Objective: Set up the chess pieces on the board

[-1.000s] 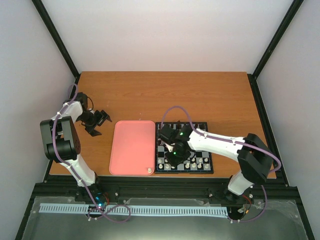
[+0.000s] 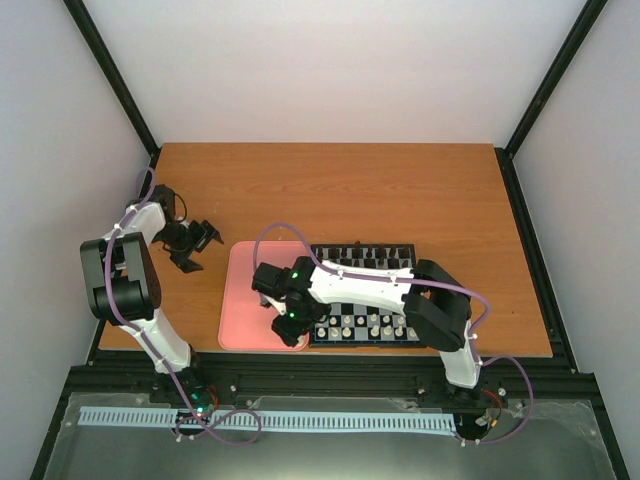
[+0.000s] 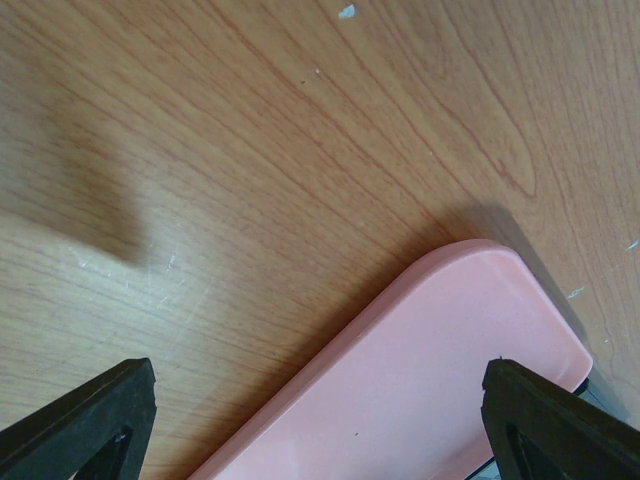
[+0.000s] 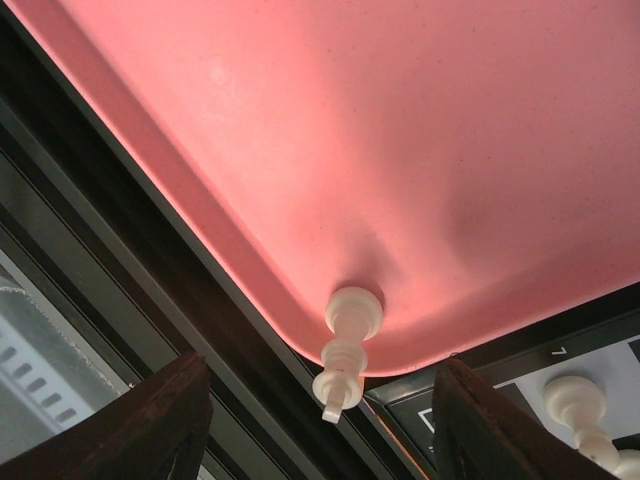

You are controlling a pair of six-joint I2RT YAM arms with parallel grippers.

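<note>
A white chess piece with a small block-like top, likely the king, stands in the pink tray's corner closest to the board. Over it my right gripper is open, one finger off to each side and neither touching it. The chessboard carries white pieces along its near side and black pieces along its far side; the right arm hides much of its middle. A white pawn stands on the board's near corner area. My left gripper is open and empty above the table, left of the tray.
The pink tray is otherwise bare where visible and sits against the board's left edge. A dark frame rail runs close along the tray's near side. The wooden table is clear behind both.
My right gripper has moved left from above the board's white pieces to the tray corner. The left arm has stayed still.
</note>
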